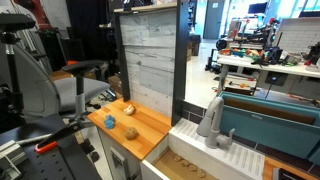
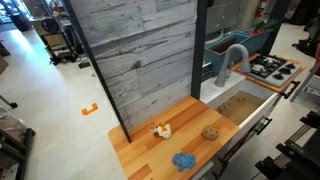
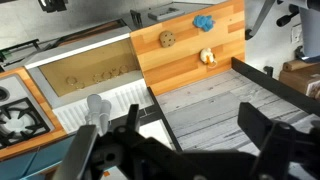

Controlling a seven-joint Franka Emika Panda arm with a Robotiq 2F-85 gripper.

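Note:
My gripper reaches in from the bottom of the wrist view, its dark fingers standing wide apart with nothing visible between them. Below it lies a wooden counter [image 2: 150, 155] holding three small items. One is a lumpy blue object [image 2: 183, 160], also in the wrist view as a blue shape [image 3: 204, 22]. Beside it is a round brown object [image 2: 210, 132], like a cookie, seen from above as a brown disc [image 3: 167, 39]. A white and orange piece [image 2: 162, 130] sits closer to the wall panel, clear of the others. All three are apart from the gripper.
A white-sided bay with a wooden floor [image 3: 95, 70] adjoins the counter. Behind it rises a grey faucet [image 2: 236, 55], with a stovetop [image 2: 270, 68] farther along. A grey plank panel [image 2: 150, 70] with dark posts stands along the counter's back. Bare wood surrounds the items.

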